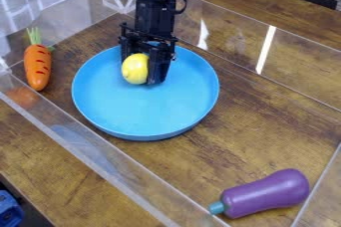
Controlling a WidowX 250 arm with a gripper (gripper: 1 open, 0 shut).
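The black gripper (147, 54) hangs down over the back part of a blue plate (147, 107), its fingers around a yellow rounded object (135, 70) that sits low on the plate. The fingers are dark and overlap, so whether they grip the object or just surround it is unclear.
An orange carrot (39, 66) lies left of the plate, and a purple eggplant (266, 191) at the lower right. A blue item (6, 211) peeks in at the lower-left edge. Clear walls border the wooden floor, which is bare right of the plate.
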